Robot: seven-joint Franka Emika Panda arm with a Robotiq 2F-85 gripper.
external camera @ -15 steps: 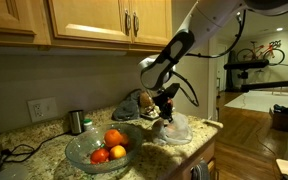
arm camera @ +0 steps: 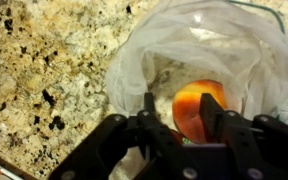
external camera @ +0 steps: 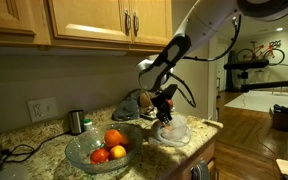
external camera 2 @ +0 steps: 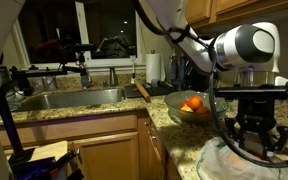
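A clear plastic bag (arm camera: 144, 55) lies open on the counter, with a red-orange fruit (arm camera: 191, 108) inside it. In the wrist view my gripper is over the bag's mouth. Its dark fingers stand apart, one to each side of the fruit; whether they touch it cannot be told. Exterior view 2 has the gripper (external camera 2: 260, 148) pointing down into the bag (external camera 2: 224, 160). From the other side, the bag (external camera: 171, 131) sits beneath the arm, and its contents are hard to make out.
A clear glass bowl (external camera: 77, 151) holding several red and orange fruits (external camera: 114, 138) stands along the counter from the bag. Behind it are a metal canister (external camera: 76, 122) and the wall. Bare speckled countertop (arm camera: 44, 80) lies beside the bag, near the counter's edge.
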